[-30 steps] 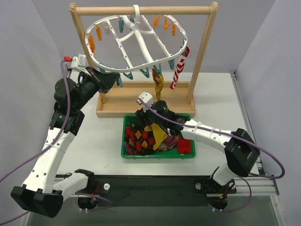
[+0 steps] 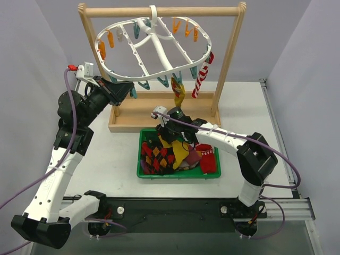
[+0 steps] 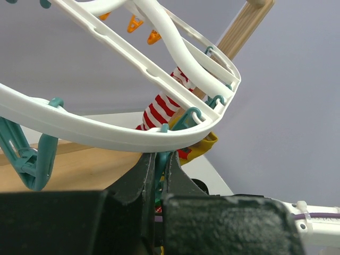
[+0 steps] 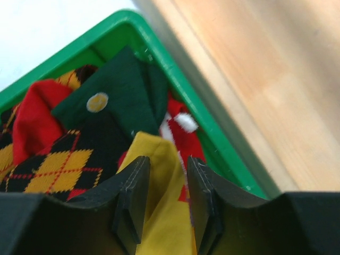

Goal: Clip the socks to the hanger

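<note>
The white oval hanger [image 2: 164,71] hangs from a wooden frame, with teal and orange clips around it; a striped sock [image 2: 203,71] and a yellow sock [image 2: 178,93] hang from it. My left gripper is shut on a teal clip at the hanger's near rim. Over the green bin [image 2: 180,177] of loose socks, my right gripper is part open, its fingertips around the raised top of a yellow sock [image 4: 164,223]; whether it grips the cloth I cannot tell.
The wooden base [image 2: 133,117] of the frame stands just behind the bin. The white table is clear on both sides of the bin, and grey walls stand left and right.
My right arm has shifted, its gripper moving slightly down and left over the bin as its elbow drew inward. My left arm has barely moved.
</note>
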